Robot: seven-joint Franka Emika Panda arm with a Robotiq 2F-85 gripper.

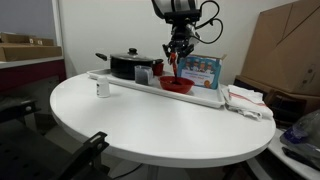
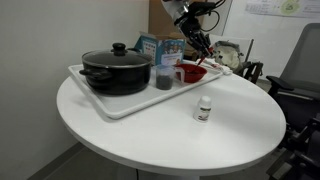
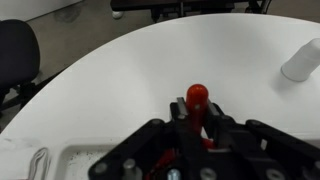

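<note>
My gripper [image 1: 175, 52] is above the back of the table, shut on a red-handled utensil [image 1: 175, 66]. The handle's rounded red end [image 3: 198, 95] shows between the fingers in the wrist view. Below the gripper, a shallow red bowl [image 1: 177, 88] rests on the white tray [image 1: 207, 97]. The utensil stands roughly upright and its lower part reaches down to the bowl; whether it touches the bottom cannot be made out. Exterior view 2 also has the red bowl [image 2: 191, 75] under the arm.
A black lidded pot [image 2: 113, 72], a dark-filled clear container [image 2: 166, 78] and a picture box [image 1: 199, 71] stand by the bowl. A white bottle [image 2: 203, 109] is on the table. A folded towel [image 1: 248, 101] lies right of the tray. The table's front is clear.
</note>
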